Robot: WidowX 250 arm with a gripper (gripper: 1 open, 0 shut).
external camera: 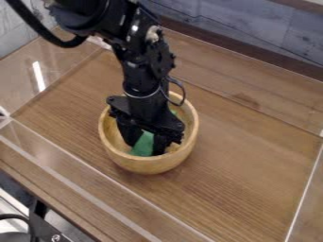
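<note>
A black robot gripper (144, 138) hangs down from the top of the view into a round tan wooden bowl (149, 163). Its fingers are low inside the bowl, around a green object (143, 147) that is partly covered by them. Whether the fingers are touching or holding the green object is unclear, as is how far they are closed.
The bowl stands on a wooden table (240, 142) with wide free room to the right and left. A pale wall edge runs along the back right, and cables with a dark gap show at the lower left edge.
</note>
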